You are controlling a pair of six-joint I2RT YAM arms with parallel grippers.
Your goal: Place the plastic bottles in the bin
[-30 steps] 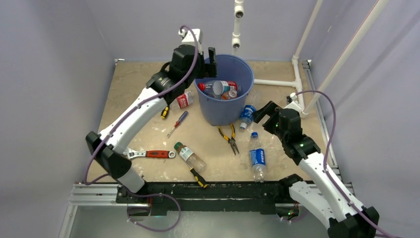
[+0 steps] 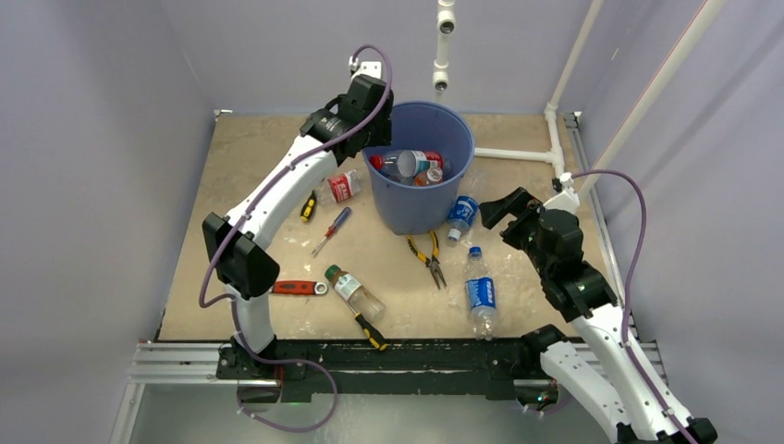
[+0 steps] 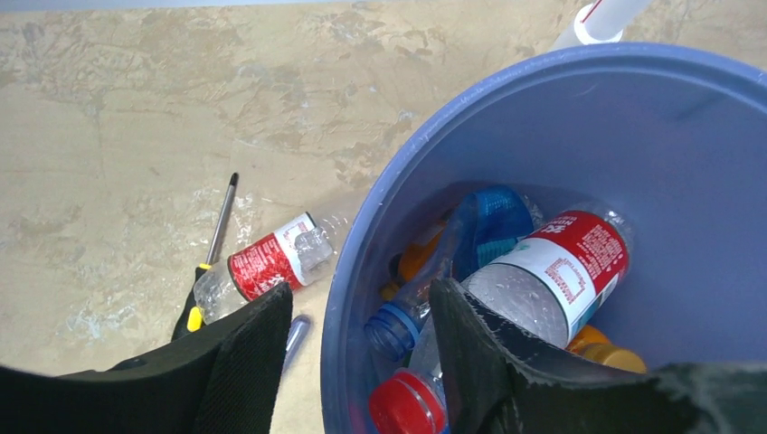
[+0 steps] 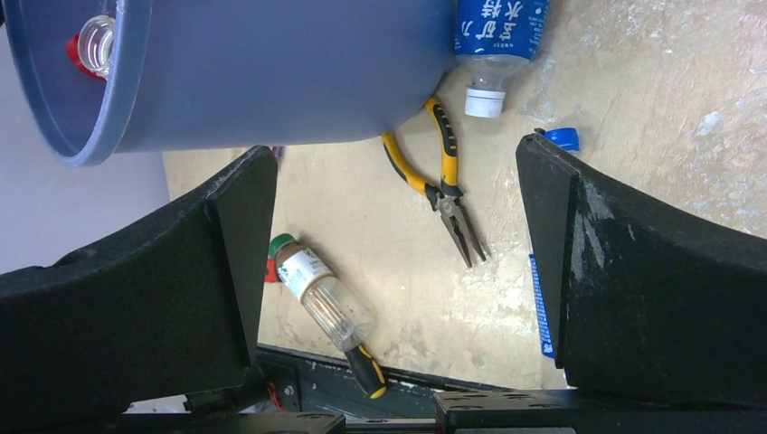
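Note:
A blue bin (image 2: 421,208) holds several bottles. My left gripper is over its left rim, fingers apart with nothing held. A red-label bottle (image 3: 267,267) lies on the table just outside the bin's left side. To the bin's right is a blue-label bottle (image 2: 463,215); nearer the front edge lies another blue-capped bottle (image 2: 482,294). A brown-and-clear bottle (image 2: 356,296) with a green cap lies front centre, over a screwdriver. My right gripper is open and empty, to the right of the bin, above the table.
Pliers (image 2: 433,259), a screwdriver (image 2: 333,228) and a red-handled wrench (image 2: 296,288) lie on the table. White pipes (image 2: 508,154) run behind the bin and along the right. The table's left part is fairly clear.
The left arm has swung inward and shifted slightly, its gripper now over the bin's left rim. The right arm has moved slightly right.

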